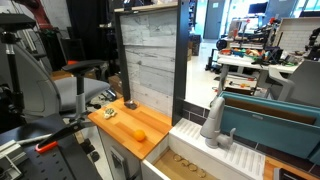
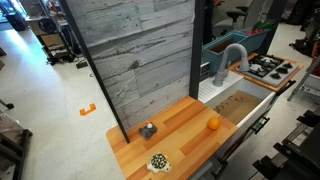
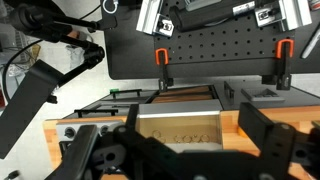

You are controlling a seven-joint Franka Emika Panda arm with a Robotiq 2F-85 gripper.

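Observation:
In the wrist view my gripper stands open, its dark fingers [image 3: 120, 148] spread wide at the bottom, with no object visible between them. Beyond them is the sink basin [image 1: 168, 158], white-walled with a brownish floor. A small orange object [image 1: 139, 135] rests on the wooden counter [image 2: 178, 133], left of the basin in exterior view 1. Farther along the counter sit a pale, dark-speckled item [image 2: 159, 162] and a small grey item [image 2: 149, 130]. In the exterior views I cannot make out the gripper clearly.
Behind the basin rises a grey faucet [image 1: 212, 122]. A dark stove top [image 2: 268, 68] lies past it, and a teal bin [image 1: 270, 122] stands behind. A tall grey plank panel [image 2: 140, 65] backs the counter. Between the small items the wood is bare.

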